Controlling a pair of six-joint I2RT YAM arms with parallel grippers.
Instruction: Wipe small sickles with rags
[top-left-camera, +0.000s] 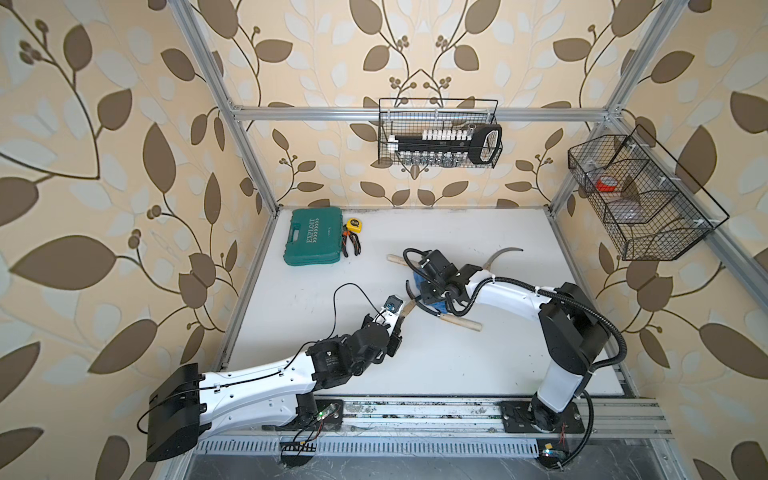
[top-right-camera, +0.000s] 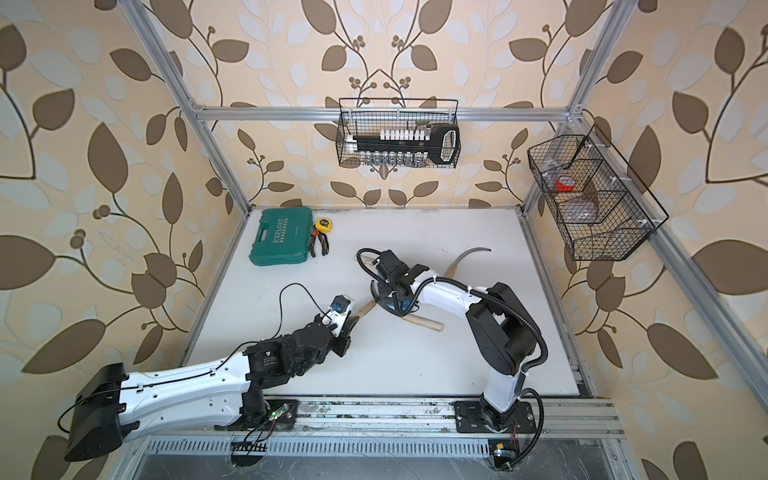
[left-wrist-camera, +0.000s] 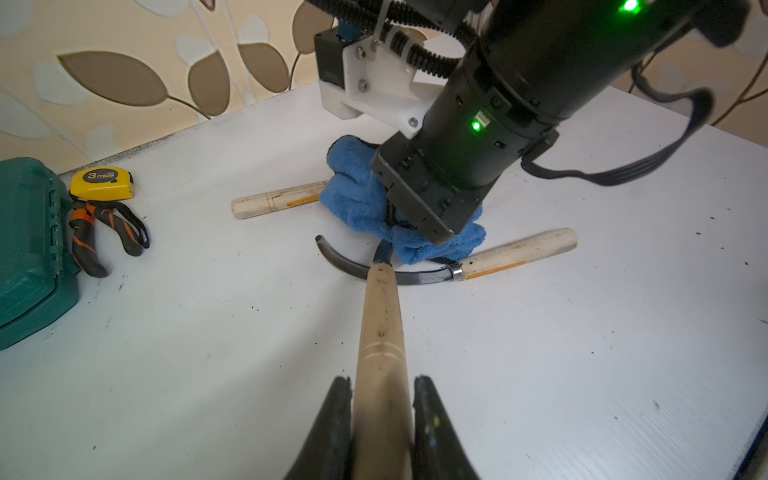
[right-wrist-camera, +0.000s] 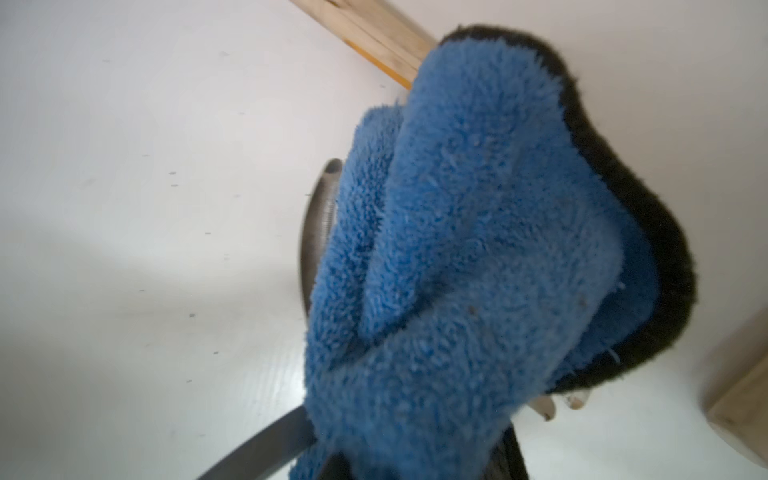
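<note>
My left gripper is shut on the pale wooden handle of one sickle (left-wrist-camera: 381, 320), which points away from me over the table. That sickle's dark blade runs forward under the blue rag (left-wrist-camera: 352, 192). The rag is bunched in my right gripper (top-left-camera: 426, 293), which is shut on it above the blades; its fingertips are mostly covered by cloth. In the right wrist view the rag (right-wrist-camera: 480, 240) fills the middle, with a metal blade (right-wrist-camera: 268, 448) entering its lower left side. A second sickle (left-wrist-camera: 520, 253) lies across beneath, its curved blade crossing the held one.
Another wooden handle (left-wrist-camera: 276, 200) lies behind the rag, and a sickle blade (top-left-camera: 505, 251) curves at the back right. A green case (top-left-camera: 313, 237), yellow tape measure (top-left-camera: 353, 225) and pliers (top-left-camera: 350, 242) sit at the back left. The front right tabletop is clear.
</note>
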